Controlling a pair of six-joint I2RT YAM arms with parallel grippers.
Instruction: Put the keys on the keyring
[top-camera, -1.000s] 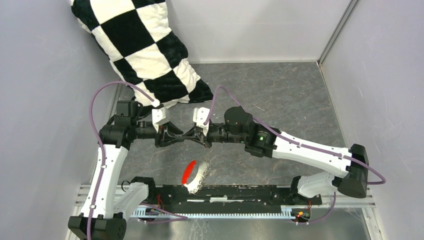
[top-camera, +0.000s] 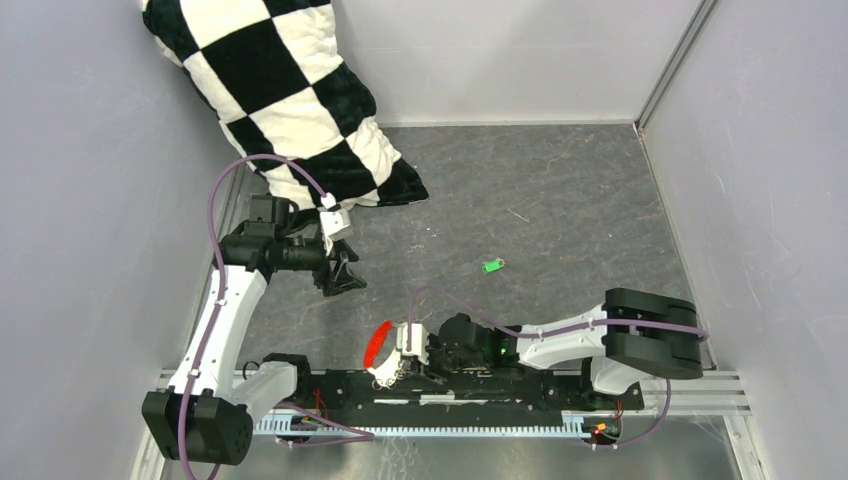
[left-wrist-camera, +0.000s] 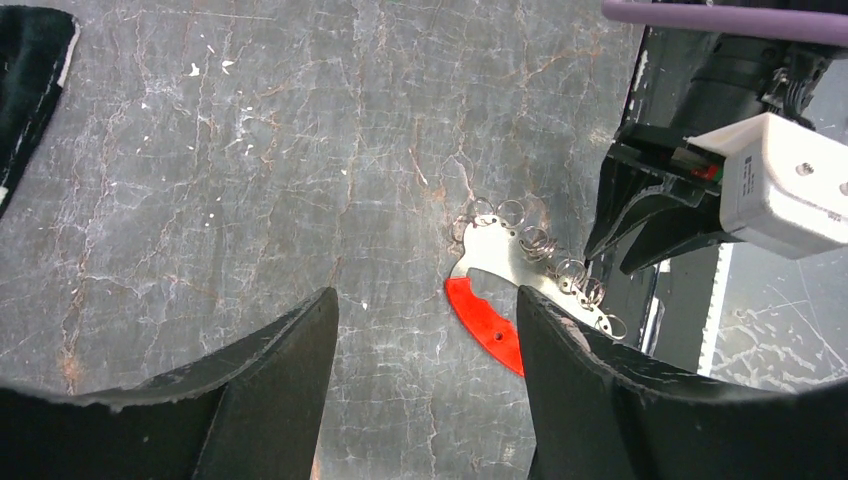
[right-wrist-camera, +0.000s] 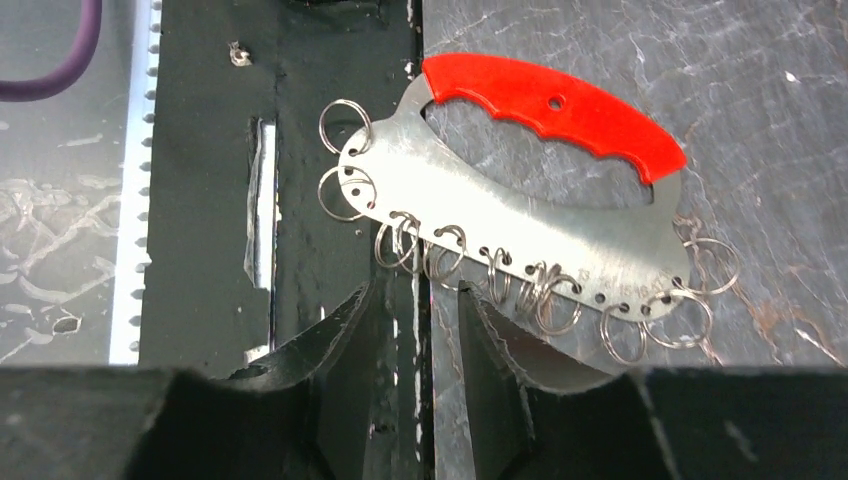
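Note:
A metal key holder (right-wrist-camera: 520, 225) with a red handle (right-wrist-camera: 560, 105) lies flat, partly on the grey floor and partly on the black strip. Several wire rings (right-wrist-camera: 447, 252) hang through holes along its curved edge. My right gripper is over the ringed edge, its fingers part open with nothing seen between them. In the left wrist view, my left gripper stands open and empty, up over bare floor, with the metal holder (left-wrist-camera: 497, 250) beyond its right finger. Away on the floor lies a small green tag with a ring (top-camera: 493, 265).
A black-and-white checkered cushion (top-camera: 290, 90) leans at the back left. The black strip with a white toothed rail (top-camera: 430, 432) runs along the front edge. Open floor (top-camera: 540, 180) spreads across the middle and right. Purple cables loop over both arms.
Both grippers were together above the floor a second ago and have since parted. My right gripper came down and forward to the metal holder. My left arm shifted only slightly.

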